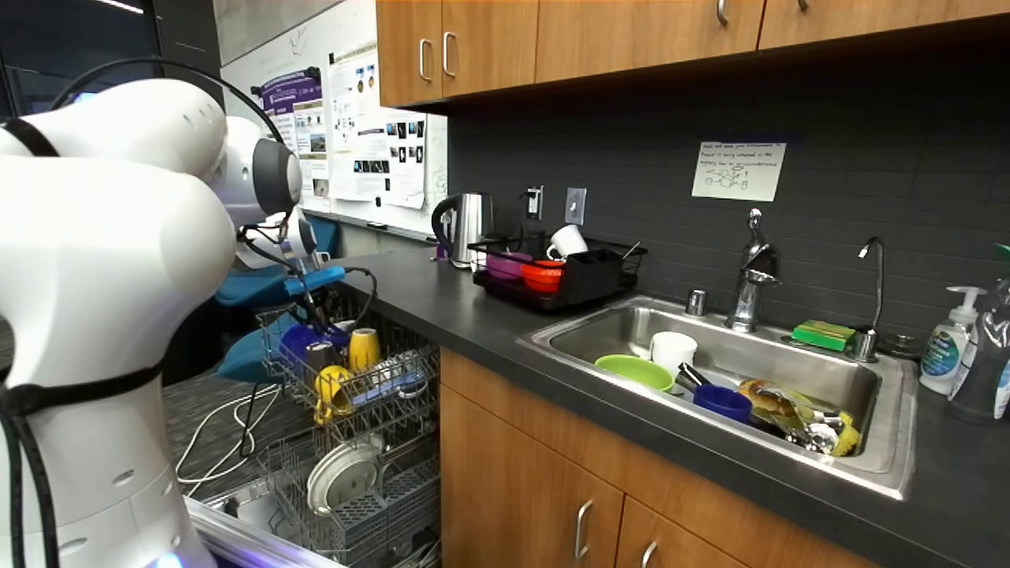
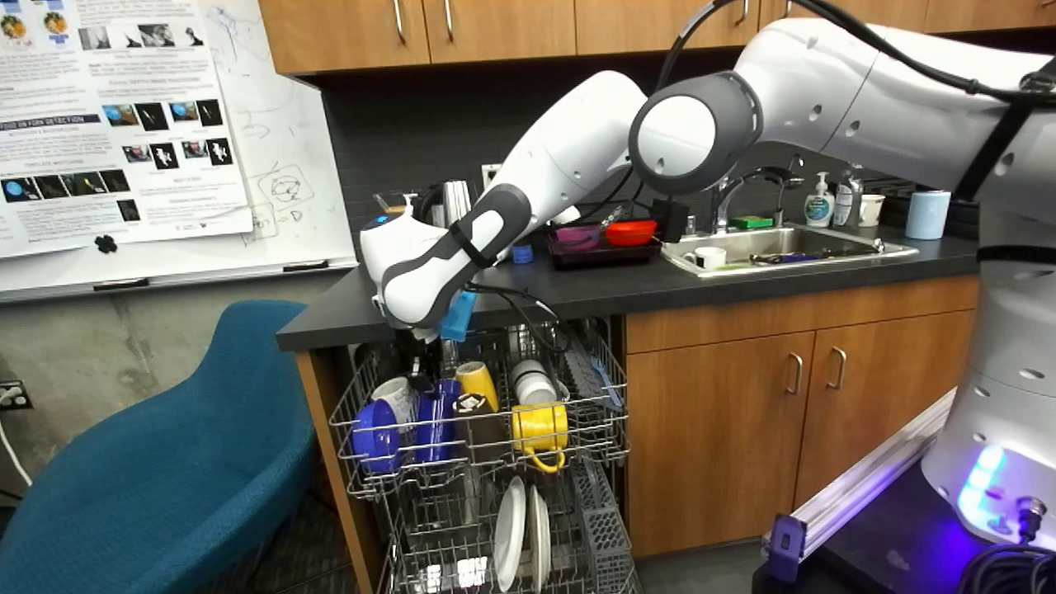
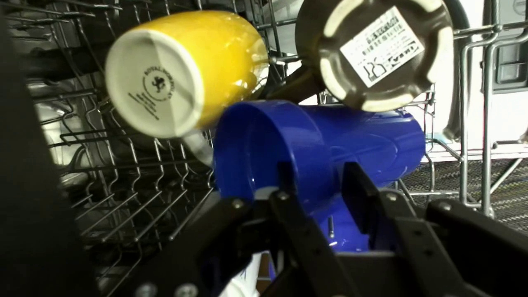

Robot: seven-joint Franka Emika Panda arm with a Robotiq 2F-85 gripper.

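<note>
A dark blue cup (image 3: 386, 143) lies on its side in the upper dishwasher rack (image 3: 487, 114), its round opening facing left in the wrist view. My gripper straddles the cup's wall: one finger reaches inside the opening and the other is outside, so it is shut on the cup near its rim. From exterior view 2, the gripper (image 2: 421, 365) is low over the rack, right above the blue cup (image 2: 436, 421). Exterior view 1 mostly hides the fingers behind the rack and dishes.
Close to the cup are a yellow cup (image 3: 222, 54), a brown mug (image 3: 381, 54) and another blue dish (image 2: 376, 436). A yellow mug (image 2: 540, 427) hangs at the rack's front. Plates (image 2: 510, 533) stand below. The sink (image 1: 606, 336) holds several dishes.
</note>
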